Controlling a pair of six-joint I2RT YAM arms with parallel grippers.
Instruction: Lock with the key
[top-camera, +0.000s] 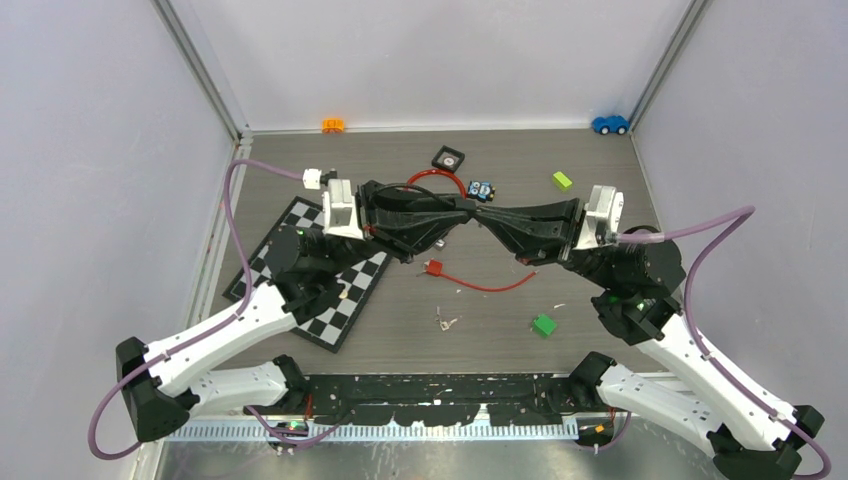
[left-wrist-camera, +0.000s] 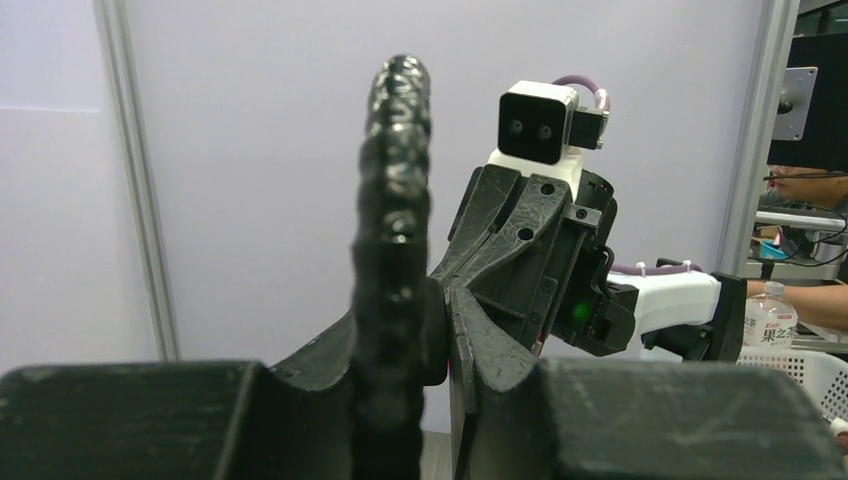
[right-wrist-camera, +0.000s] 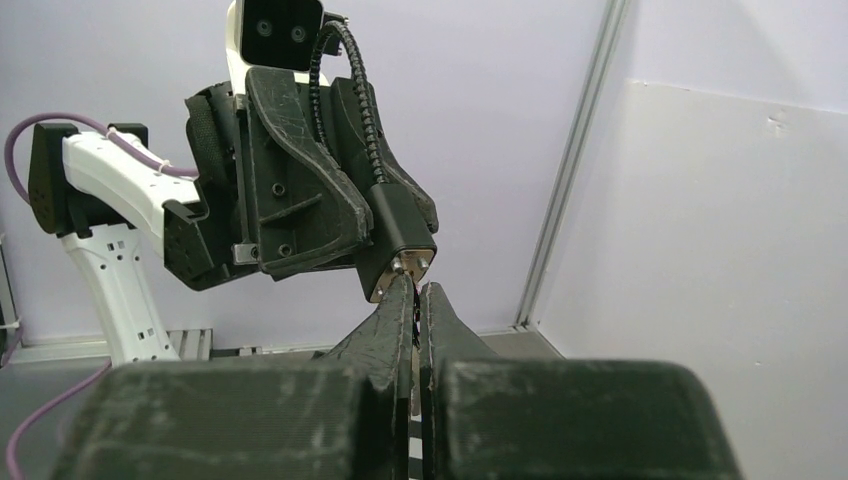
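A black lock body (right-wrist-camera: 398, 235) with a metal end face and a black ribbed cable (right-wrist-camera: 357, 85) hangs in the air between the two arms. My left gripper is around it, one finger on each side. In the left wrist view the cable (left-wrist-camera: 395, 230) blocks much of the middle. Opposite, my right gripper is shut, its tips right against the lock's end face. Something thin shows between those fingers; the key itself is mostly hidden, and I cannot tell how deep it sits. From the top, both grippers meet over the middle of the table.
Below lie a checkered board (top-camera: 325, 325), a red cable (top-camera: 490, 288), loose keys (top-camera: 446, 322), a green block (top-camera: 543, 325) and a yellow-green block (top-camera: 562, 181). A blue toy car (top-camera: 610, 125) stands at the back right. The front of the table is mostly clear.
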